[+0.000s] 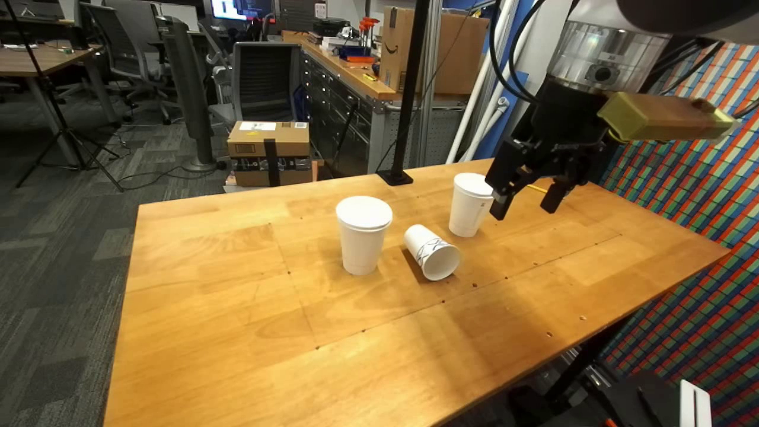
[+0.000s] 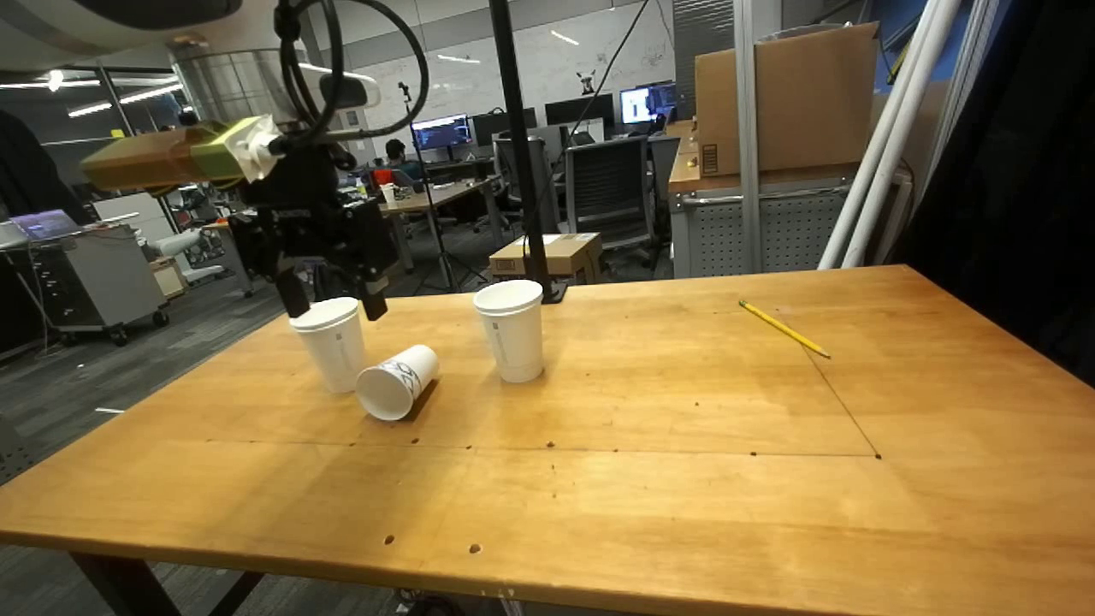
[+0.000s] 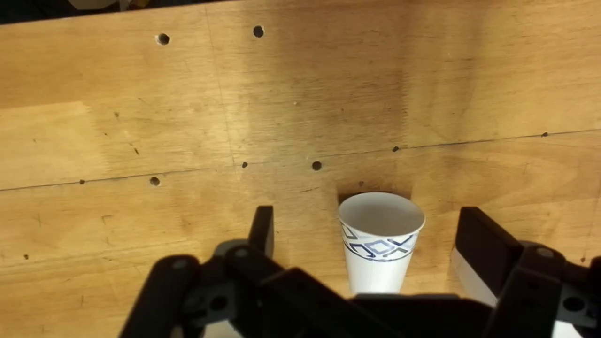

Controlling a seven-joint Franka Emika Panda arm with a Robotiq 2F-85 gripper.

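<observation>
My gripper hangs above the table with its fingers open, nothing between its fingers. A small white paper cup with a blue pattern near its rim lies on its side. The wrist view has that cup below the space between the fingers, its mouth turned away from the gripper's body. Two taller white lidded cups stand upright on either side of it: one to the left and one to the right in the first exterior view. The fingers are apart from all three cups.
A yellow pencil lies on the wooden table. A black post rises at the table's back edge. Large parts of the tabletop around the cups are clear.
</observation>
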